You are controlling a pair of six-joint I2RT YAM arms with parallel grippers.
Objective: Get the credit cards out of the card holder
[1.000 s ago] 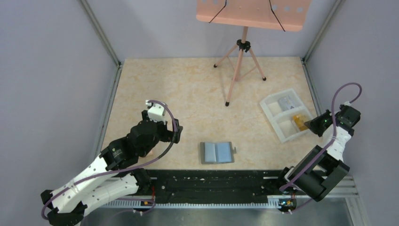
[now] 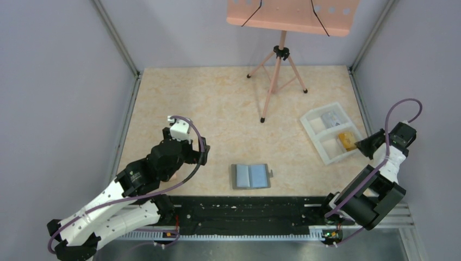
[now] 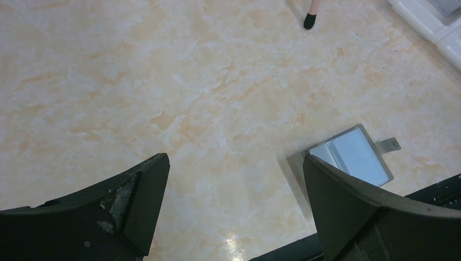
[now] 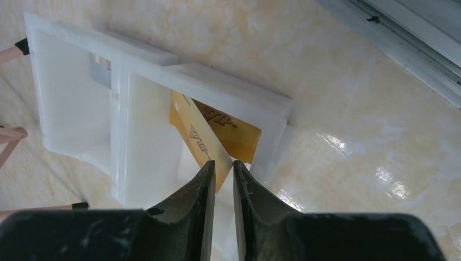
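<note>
The grey card holder (image 2: 251,176) lies spread out near the front edge, its two inner panels light blue; in the left wrist view the holder (image 3: 356,155) is partly covered by a finger. Two gold VIP cards sit in one compartment of the white tray. One gold card (image 4: 202,138) leans slantwise over the other gold card (image 4: 231,129). My right gripper is at the near end of the slanted card, its fingers a narrow gap apart with the card's end showing there; no firm grip is visible. My left gripper stands wide open and empty above bare table.
The tray (image 2: 319,144) has another compartment with a silvery-blue card (image 2: 330,119) in it. A tripod stand (image 2: 278,65) rises at the back, its legs on the tabletop. The middle and left of the table are clear; a wall rail borders the right side.
The right gripper and its cable have shifted very slightly right, and the gold card beside it looks slightly changed in angle. My left arm and the card holder are where they were.
</note>
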